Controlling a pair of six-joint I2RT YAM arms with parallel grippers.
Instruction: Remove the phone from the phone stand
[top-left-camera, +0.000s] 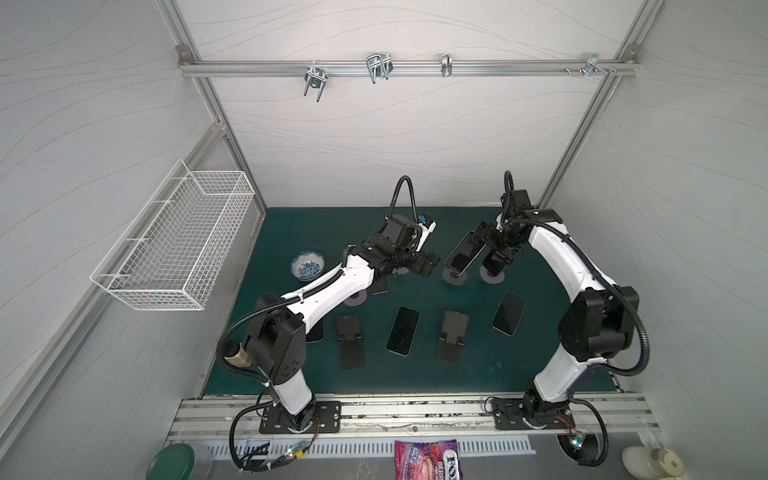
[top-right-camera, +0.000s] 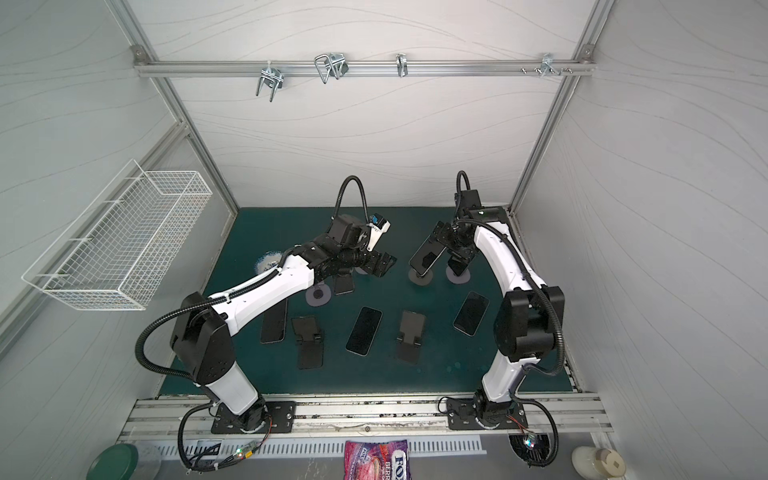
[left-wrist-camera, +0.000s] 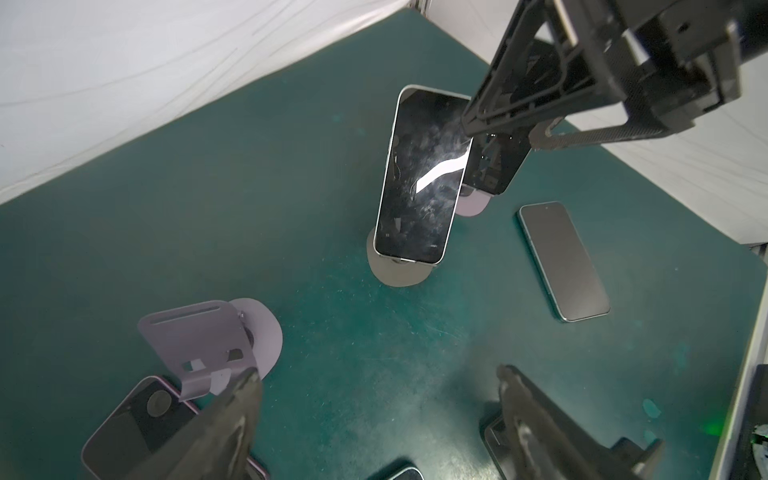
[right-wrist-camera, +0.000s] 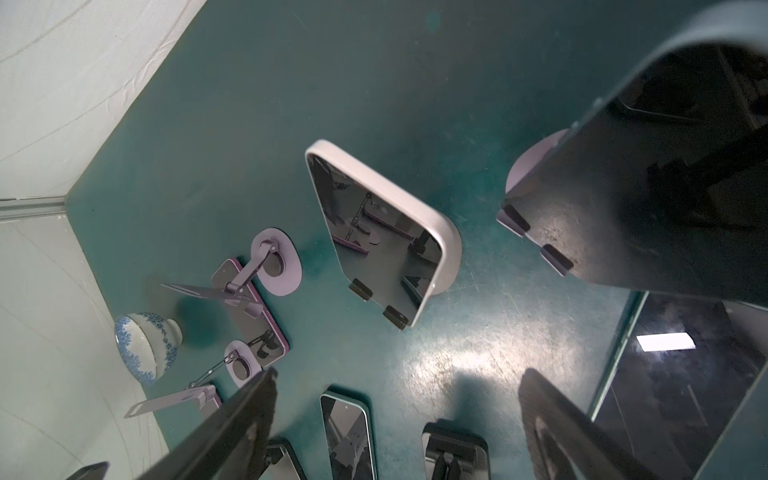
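Observation:
Toward the back right, a dark phone (top-left-camera: 463, 251) leans upright on a round-based phone stand (top-left-camera: 454, 278). Just right of it a second phone (top-left-camera: 493, 264) rests on another stand (top-left-camera: 491, 277), partly covered by my right gripper. That gripper is open, near the tops of both phones, with nothing between its fingers. My left gripper has its fingers apart and empty, left of the first phone and not touching it. In the left wrist view, the first phone (left-wrist-camera: 425, 176) shows its full screen, and an empty stand (left-wrist-camera: 204, 340) is at left.
Phones lie flat on the mat, among them one at centre (top-left-camera: 402, 331) and one at right (top-left-camera: 509, 313). Two folded stands (top-left-camera: 349, 342) lie near the front. A patterned bowl (top-left-camera: 307, 265) is at left; a wire basket (top-left-camera: 180, 240) hangs on the left wall.

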